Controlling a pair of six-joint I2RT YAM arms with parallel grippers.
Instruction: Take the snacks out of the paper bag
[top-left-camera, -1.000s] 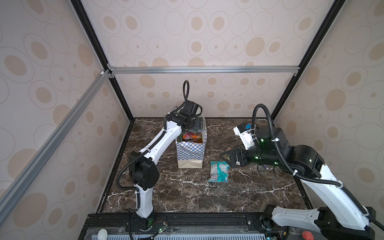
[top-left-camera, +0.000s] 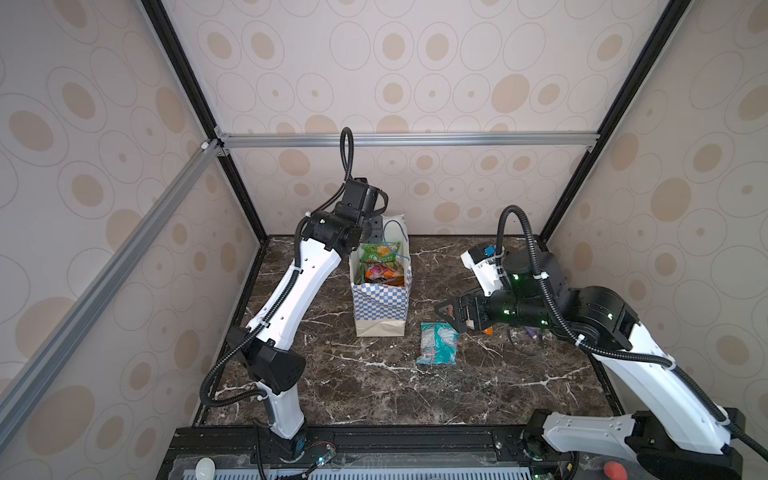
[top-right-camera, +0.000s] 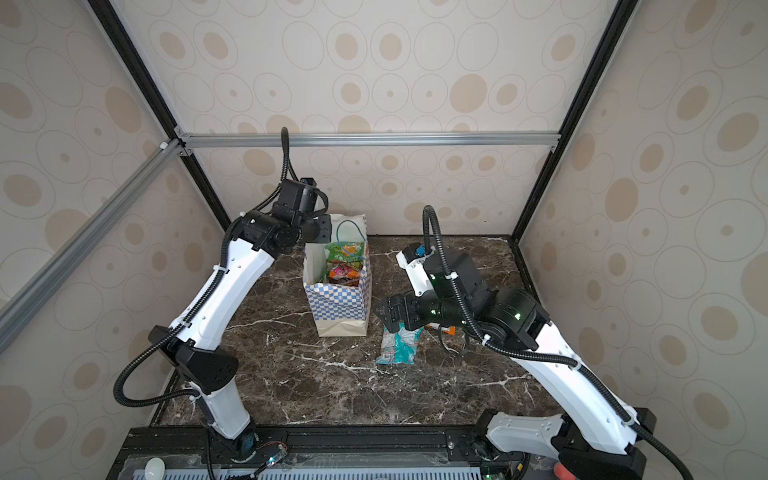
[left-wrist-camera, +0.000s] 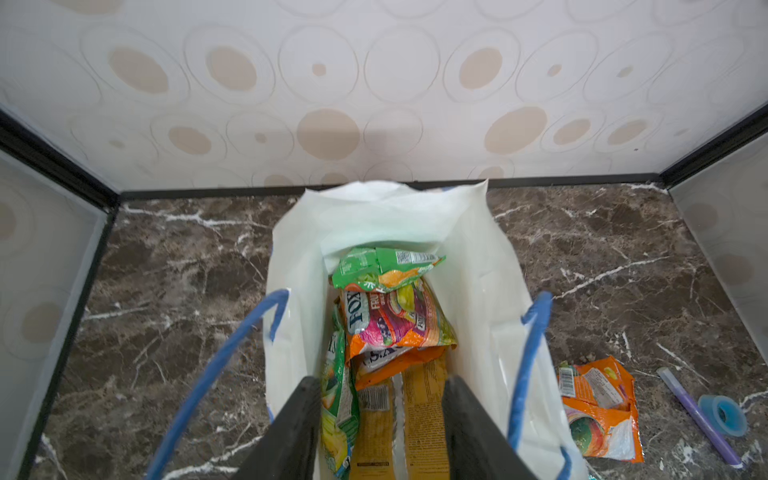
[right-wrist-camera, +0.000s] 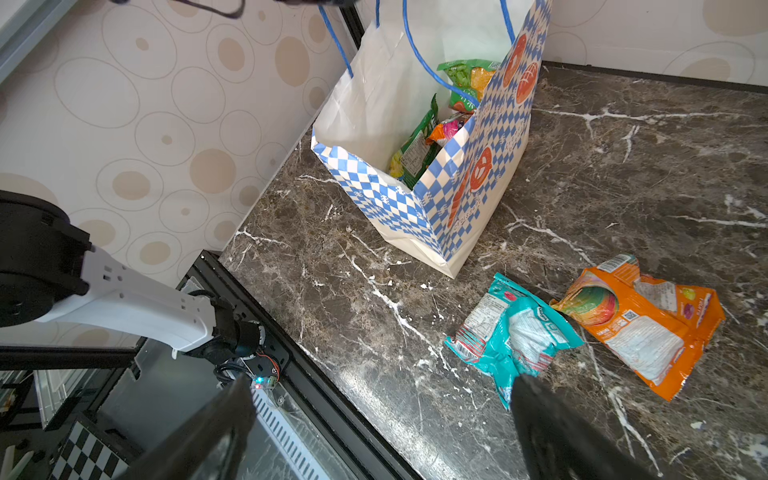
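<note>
A white paper bag with blue checks (top-left-camera: 380, 304) stands upright, its mouth open. Inside it, in the left wrist view, lie a green pack (left-wrist-camera: 384, 268), an orange-pink pack (left-wrist-camera: 396, 320), a dark green pack (left-wrist-camera: 340, 400) and a brown pack (left-wrist-camera: 420, 424). Over the mouth hangs my left gripper; its fingers stand part-way apart, with bag contents visible beyond the gap and no clear grip showing. My right gripper is open and empty, right of the bag. Below it on the table are a teal pack (right-wrist-camera: 520, 332) and an orange pack (right-wrist-camera: 644, 320).
Blue string handles (left-wrist-camera: 532, 368) arch up at both sides of the bag's mouth. A purple pen (left-wrist-camera: 700, 416) and a blue tape roll (left-wrist-camera: 722, 416) lie at the right. Dark marble table (right-wrist-camera: 384, 360) in front of the bag is clear.
My left gripper has risen and moved front-left over the bag, uncovering the green pack in the top left view. The right arm has shifted only a little.
</note>
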